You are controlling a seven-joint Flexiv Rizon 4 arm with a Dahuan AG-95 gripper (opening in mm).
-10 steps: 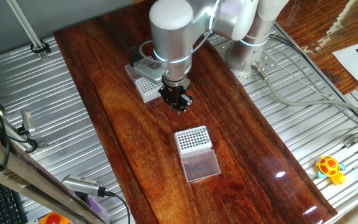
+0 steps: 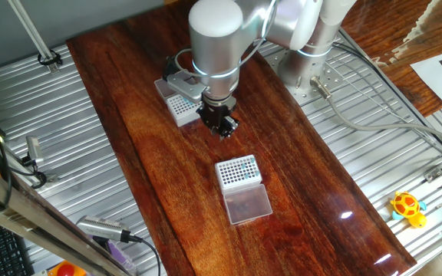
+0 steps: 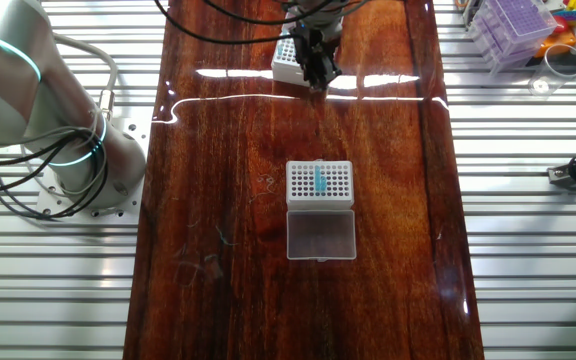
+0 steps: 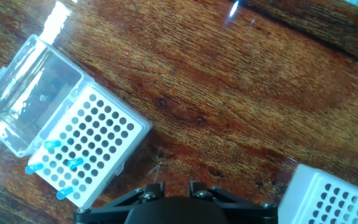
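A white tip rack (image 2: 239,172) with rows of holes sits mid-table, its clear lid (image 2: 248,205) folded open. Several blue tips (image 4: 74,163) stand out of its holes in the wrist view. A second rack (image 2: 184,108) lies farther back, and only a corner of this other rack (image 4: 331,202) enters the wrist view at lower right. My gripper (image 2: 222,132) hangs above the table between the two racks, closer to the far one. At the bottom of the wrist view its fingers (image 4: 156,190) are apart, with nothing between them.
Bare wood (image 2: 167,180) surrounds the near rack. Beyond the board are a metal slatted surface (image 2: 75,126), a toy turtle (image 2: 407,207) and, in exterior view 2, a purple rack (image 3: 513,30) and a clear cup (image 3: 558,65).
Over the last second the arm and gripper have shifted slightly to the right in exterior view 1. Both racks have stayed in place.
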